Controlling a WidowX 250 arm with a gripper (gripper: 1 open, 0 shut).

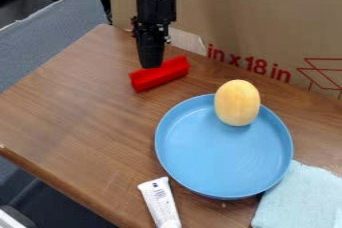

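Note:
A long red block [160, 73] lies flat on the wooden table [80, 112] toward the back. The black gripper [151, 60] hangs just above the block's left part; whether its fingers are open or shut is unclear. A blue plate [221, 162] sits to the front right, with a yellow egg-shaped object [237, 103] on its back rim area.
A white tube [159, 203] lies near the front edge, and a pale blue cloth [301, 200] at the front right. A cardboard wall [254, 22] bounds the back. The left of the table is clear.

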